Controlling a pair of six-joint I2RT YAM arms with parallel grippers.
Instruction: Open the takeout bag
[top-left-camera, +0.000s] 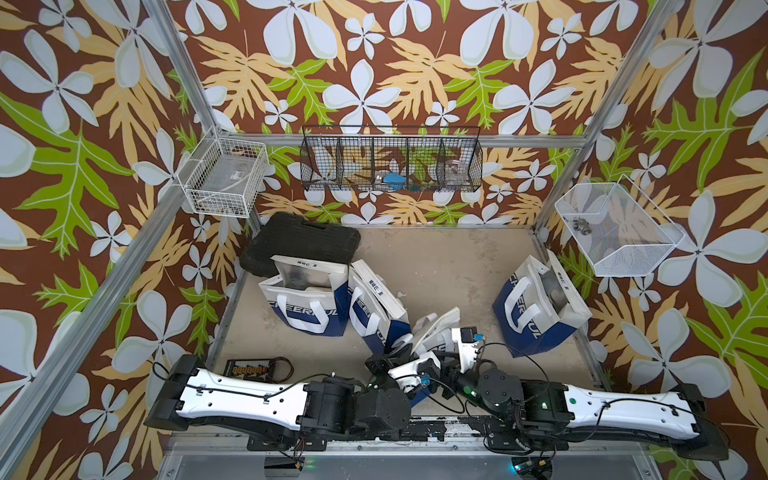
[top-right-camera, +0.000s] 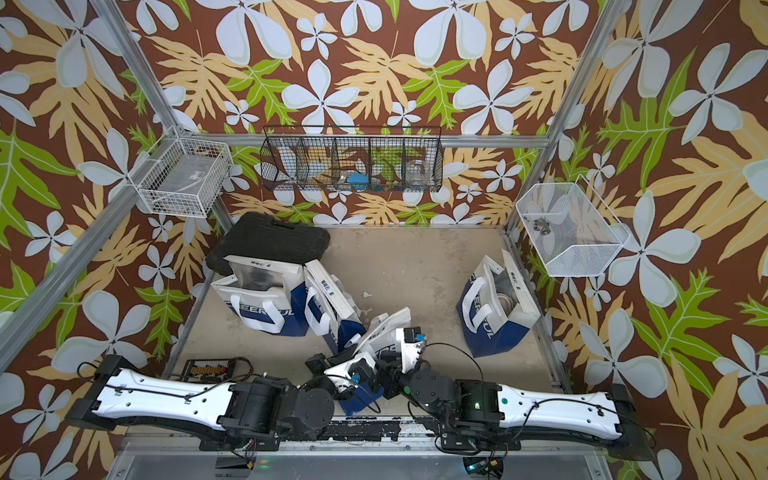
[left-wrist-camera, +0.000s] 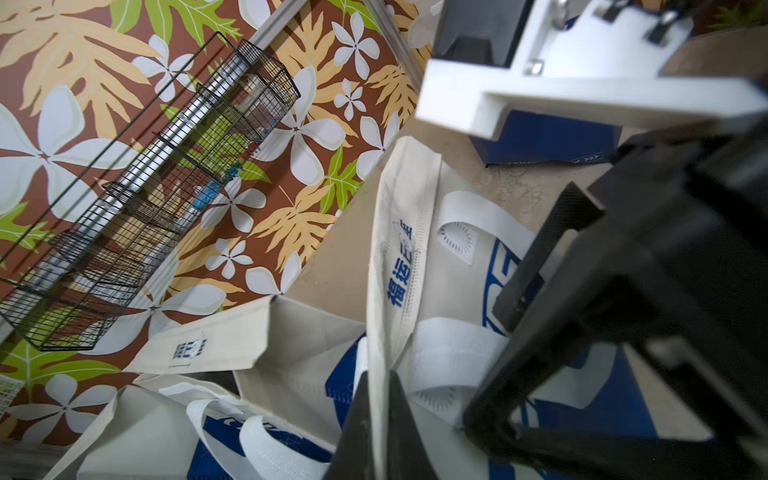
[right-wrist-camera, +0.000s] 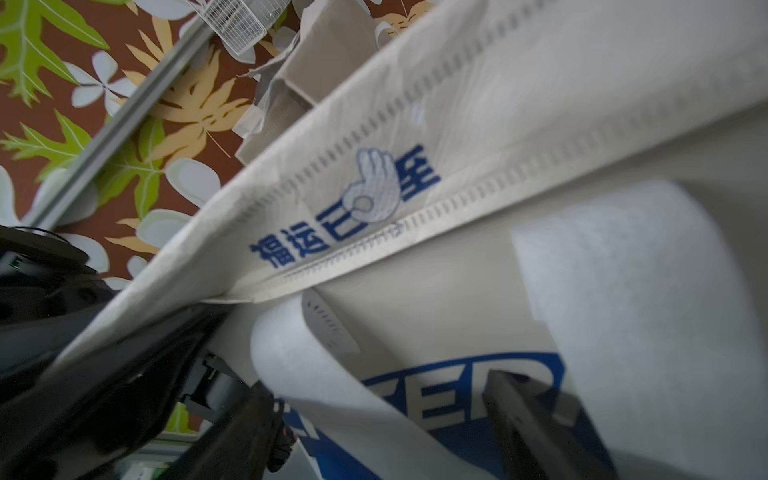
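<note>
A cream-and-blue takeout bag (left-wrist-camera: 400, 256) stands at the front centre between both arms, its printed top flap (right-wrist-camera: 344, 208) and white handles (right-wrist-camera: 640, 320) in close view. My left gripper is shut on the edge of that flap, which runs down between its fingertips in the left wrist view. My right gripper is open, its blurred fingertips in front of the bag's printed face and handle, with nothing visibly held. In the top views both wrists crowd over the bag and hide much of it.
Two bags (top-left-camera: 308, 300) (top-left-camera: 376, 296) stand left of centre, another (top-left-camera: 536, 312) at the right. A black case (top-left-camera: 296, 236) lies at the back left. Wire baskets (top-left-camera: 390, 160) hang on the frame. The floor's back middle is clear.
</note>
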